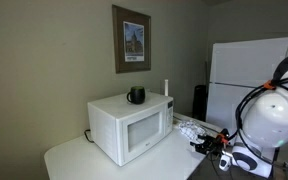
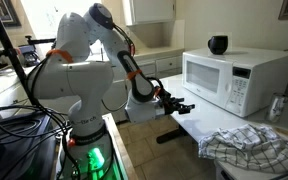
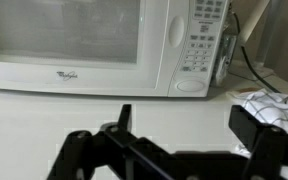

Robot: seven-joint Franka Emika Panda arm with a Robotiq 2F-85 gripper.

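Observation:
My gripper stands open, its two dark fingers wide apart in the wrist view with only white table between them. In exterior view 2 the gripper (image 2: 186, 107) is over the table's front edge, in front of the microwave and clear of it. The white microwave (image 2: 224, 78) has its door shut. On top of it rests a black mug (image 2: 218, 45), also visible as the dark mug (image 1: 136, 95) in exterior view 1. A checked cloth (image 2: 246, 137) lies crumpled on the table, to the right of the gripper in that view.
Bare white table (image 1: 162, 160) stretches before the microwave. Beside the microwave, a silvery can or glass stands near the cloth. A framed picture (image 1: 132, 40) hangs on the wall above. Cabinets and a counter (image 2: 134, 68) lie in the background.

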